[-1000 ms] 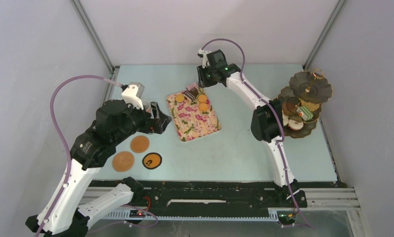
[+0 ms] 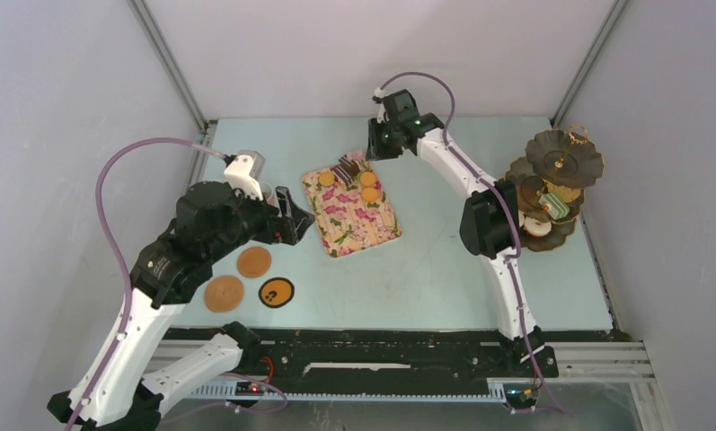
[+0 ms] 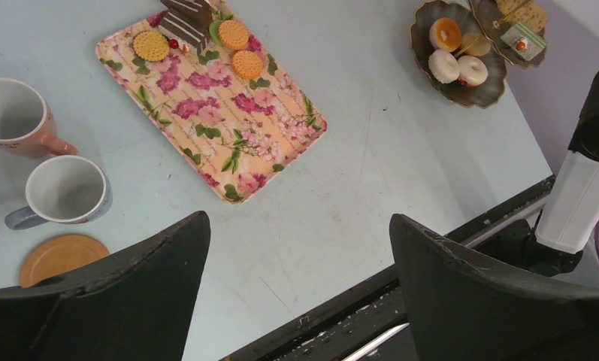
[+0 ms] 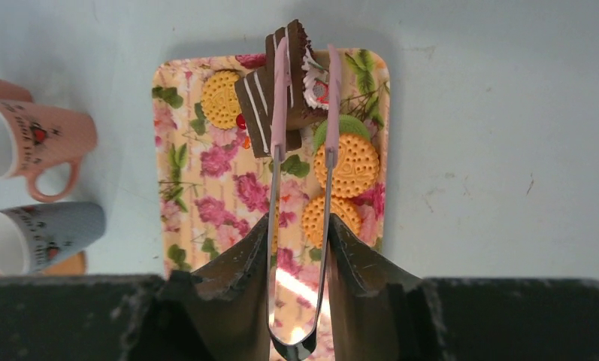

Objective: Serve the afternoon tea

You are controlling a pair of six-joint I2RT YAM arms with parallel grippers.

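The flowered tray [image 2: 354, 229] lies mid-table with two dark brown cake slices at its far end. One striped cake slice [image 4: 255, 109] lies flat; the other cake slice [image 4: 305, 113], with white cream, shows between the pink tips of the metal tongs [image 4: 279, 124]. Whether both tips press on it I cannot tell. My right gripper is shut on the tongs, above the tray's far side. My left gripper stands open and empty, left of the tray in the top view. Several round biscuits rest on the tray.
A pink mug [image 3: 14, 120] and a grey mug [image 3: 69, 189] stand left of the tray. Round coasters, such as the brown coaster [image 2: 224, 294], lie front left. A tiered stand [image 2: 565, 162] with sweets is at the right. The table's front middle is clear.
My right gripper has shifted slightly to the right with the tongs. The left arm has hardly moved, and the tray stays where it was.
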